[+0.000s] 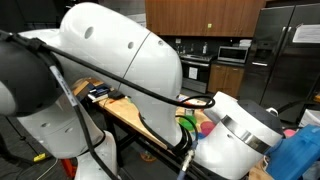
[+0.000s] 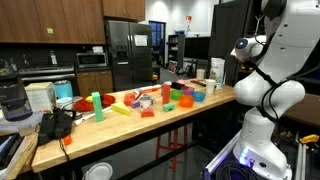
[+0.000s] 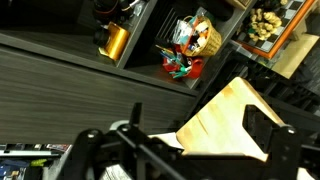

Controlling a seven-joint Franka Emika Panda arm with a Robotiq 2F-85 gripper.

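In the wrist view my gripper shows along the bottom, its two dark fingers standing wide apart, and no held object can be made out between them. Beyond it lie dark shelf surfaces and a light wooden top. A wicker basket with colourful small items sits in a shelf compartment, and a shiny gold-yellow object is in the one to its left. The white arm fills much of exterior view 1, where I cannot make out the fingers.
A long wooden table carries a green cup, a red bowl, a blue cup and other coloured items. A large blue shape stands at the right edge of exterior view 1. A checkered board lies at upper right.
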